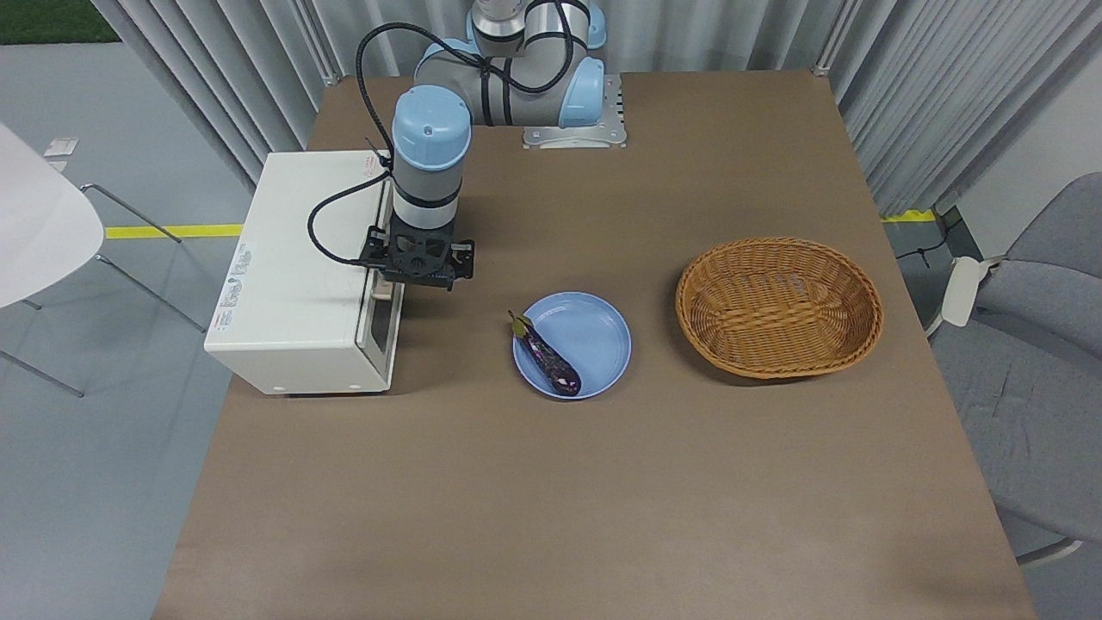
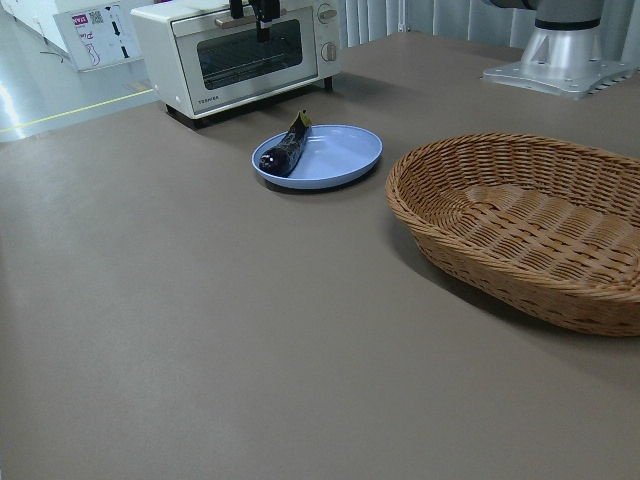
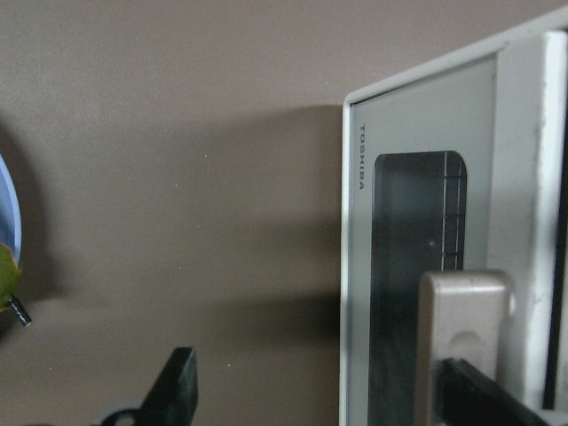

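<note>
A white toaster oven (image 1: pixel 289 269) stands on the left of the table, its glass door facing right. My gripper (image 1: pixel 418 270) is over the front of the oven at the door handle (image 3: pixel 457 337). In the wrist view one dark finger sits against the handle and the other is out over the table; whether the handle is between them is unclear. A dark purple eggplant (image 1: pixel 549 363) lies on a blue plate (image 1: pixel 591 322) right of the oven, its green stem end toward the oven.
An empty wicker basket (image 1: pixel 777 308) sits on the right of the table (image 1: pixel 620 496). The front of the table is bare. The arm's base plate is at the back.
</note>
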